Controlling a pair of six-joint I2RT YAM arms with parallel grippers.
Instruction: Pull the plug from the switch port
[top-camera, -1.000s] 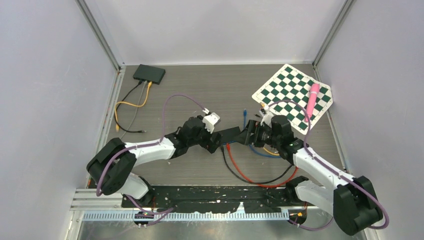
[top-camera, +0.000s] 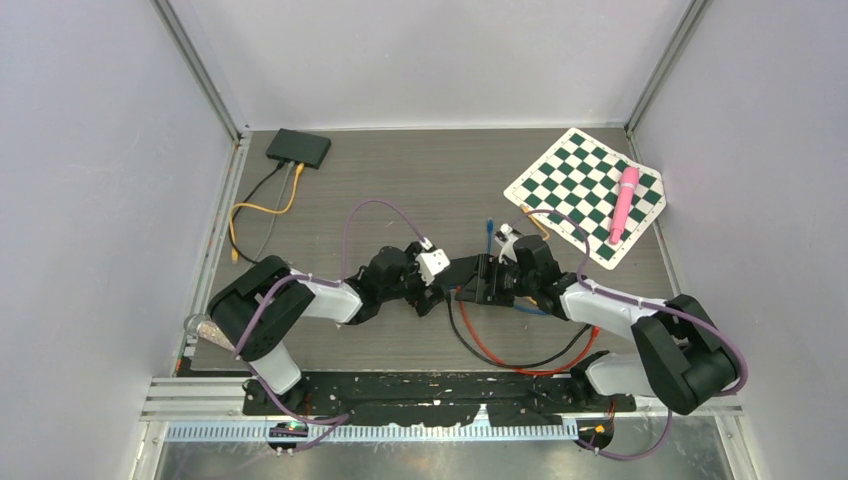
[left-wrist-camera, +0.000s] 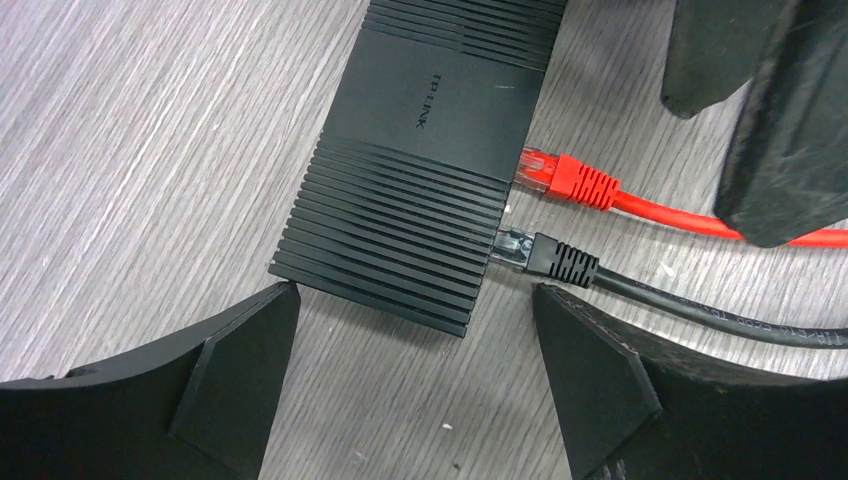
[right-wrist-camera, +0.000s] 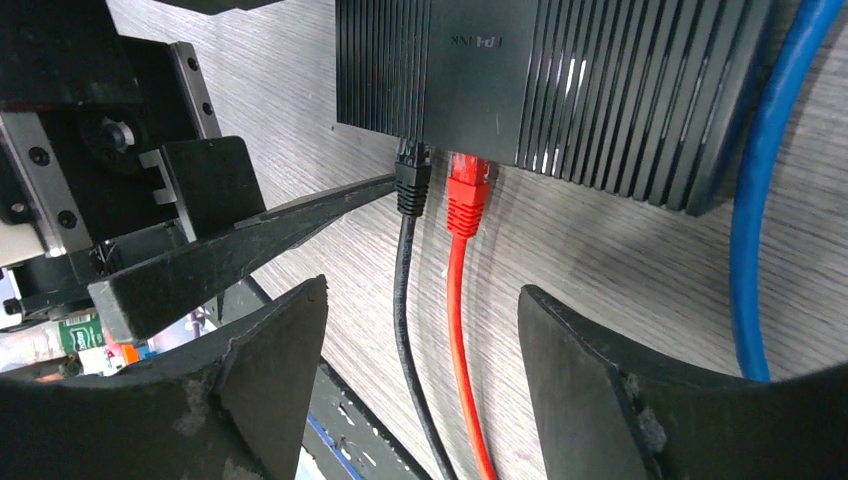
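A black TP-Link switch (left-wrist-camera: 410, 120) lies at the front middle between my grippers, with a red plug (left-wrist-camera: 585, 183) and a black plug (left-wrist-camera: 560, 258) in its side ports. My left gripper is open, low at the switch's end beside the black plug, nothing clearly held. My right gripper stands parted over the red and black cables, just off the plug side, its fingers around neither plug tightly. In the top view both grippers (top-camera: 440, 285) crowd the switch.
A blue cable (right-wrist-camera: 760, 180) runs beside the switch. A second box (top-camera: 298, 147) with cables sits back left. A chessboard (top-camera: 565, 175) with a pink cylinder (top-camera: 625, 195) lies back right. The back middle is clear.
The right gripper has come down and slightly forward and left, its arm's elbow swinging back. The left arm has shifted slightly right toward the switch, its elbow swinging.
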